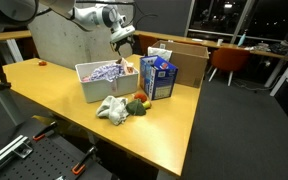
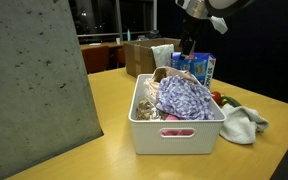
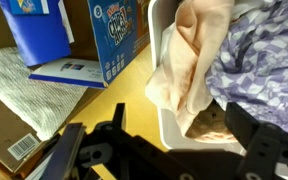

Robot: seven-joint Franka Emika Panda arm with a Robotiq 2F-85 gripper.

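Note:
My gripper [image 1: 123,45] hangs above the back part of the white bin [image 1: 92,91], open. In the wrist view the dark fingers of my gripper stand wide apart, nothing held between them, over the bin's rim. Below lies a peach-coloured cloth [image 3: 186,65] at one end of the bin. A purple-and-white patterned cloth [image 3: 259,65] fills much of the rest. From the other side, the patterned cloth [image 2: 182,98] heaps above the rim of the bin [image 2: 174,146]. Other bin contents are partly hidden.
Blue boxes [image 1: 159,76] stand right of the bin, with a cardboard box [image 1: 187,65] behind. A grey cloth [image 1: 112,110] and a green vegetable [image 1: 135,107] lie in front. The table's right front [image 1: 169,135] is clear.

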